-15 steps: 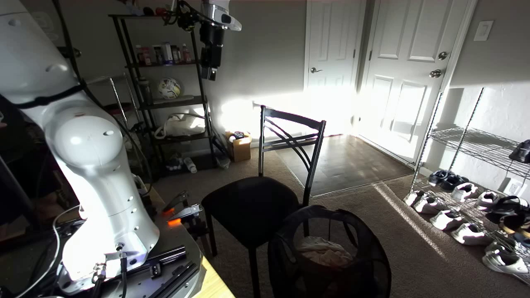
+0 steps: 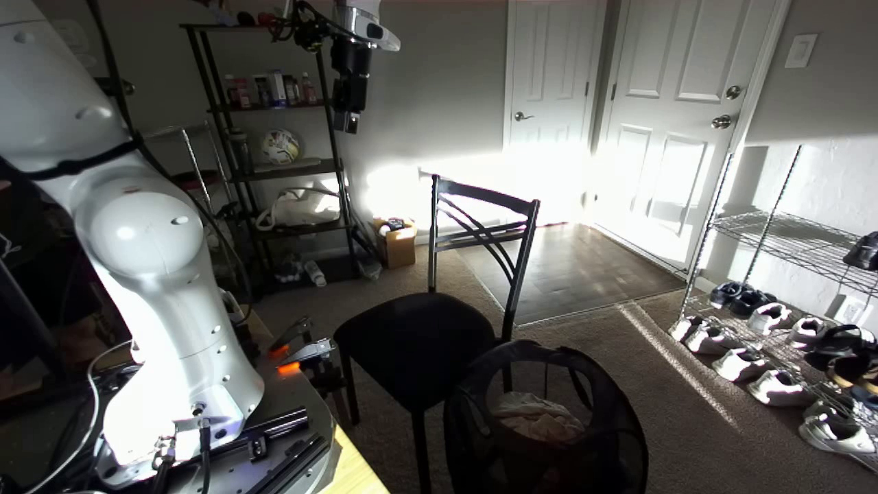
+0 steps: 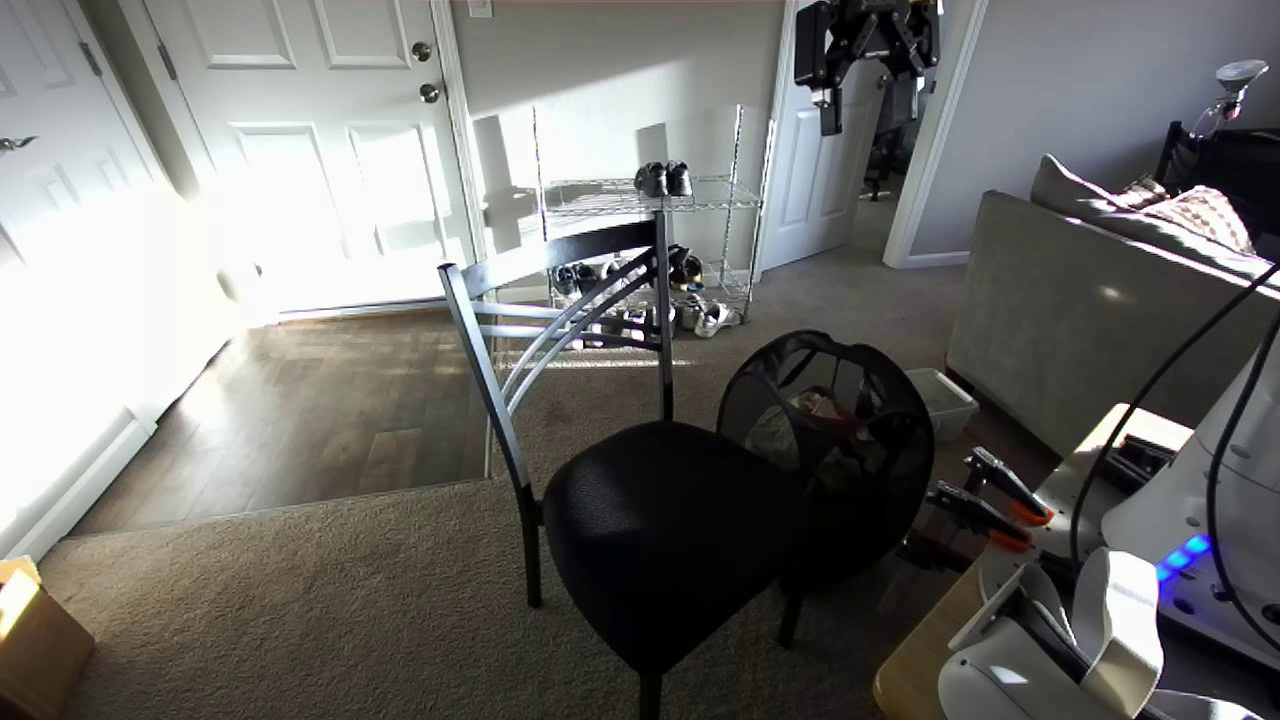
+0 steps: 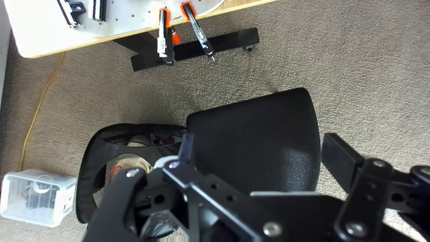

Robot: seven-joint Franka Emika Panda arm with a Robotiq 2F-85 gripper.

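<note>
My gripper is open, its two fingers wide apart with nothing between them. In the wrist view the black seat of a chair [image 4: 254, 137] lies well below the gap. Exterior view 1 has the gripper [image 2: 347, 123] high up, pointing down, in front of the dark shelf. Only its lower part [image 3: 873, 108] shows at the top of exterior view 2. The chair [image 3: 660, 516] stands upright on the carpet, its seat empty. Beside it is a black mesh hamper [image 2: 547, 428] with cloth [image 2: 539, 416] inside.
Clamps [image 2: 309, 350] jut from the table edge [image 4: 100, 37] near the chair. A clear plastic bin [image 4: 36, 197] sits on the floor by the hamper. Shoes fill a wire rack [image 2: 790, 239] by the wall. Open carpet [image 3: 336, 588] lies on the chair's other side.
</note>
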